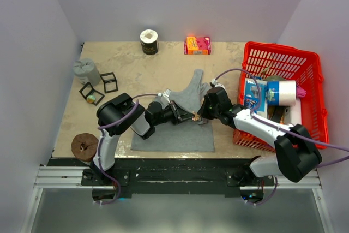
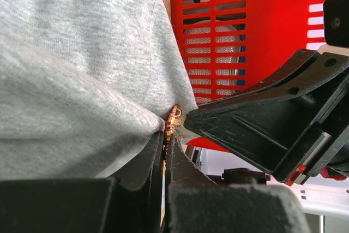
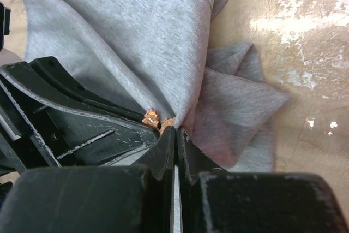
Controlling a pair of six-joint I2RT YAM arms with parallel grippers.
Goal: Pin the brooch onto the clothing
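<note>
The small gold brooch point(image 1: 196, 117) is pinched at the tips of my left gripper, which is shut on it. Grey clothing point(image 1: 174, 143) lies spread on the table, with part of it raised in a fold. My right gripper is shut on that fold, the cloth gathered up to its fingertips. In the right wrist view the brooch point(image 3: 151, 118) sits right against the fold beside my right fingertips. The left wrist view shows the brooch point(image 2: 173, 117) at the cloth's edge. Whether its pin goes through the fabric cannot be seen.
A red basket point(image 1: 283, 52) full of goods stands at the right, close to my right arm. At the back are a dark jar point(image 1: 149, 42) and a pink box point(image 1: 197, 46). A grey canister point(image 1: 86, 71), black frames point(image 1: 109, 83) and a brown roll point(image 1: 85, 147) line the left.
</note>
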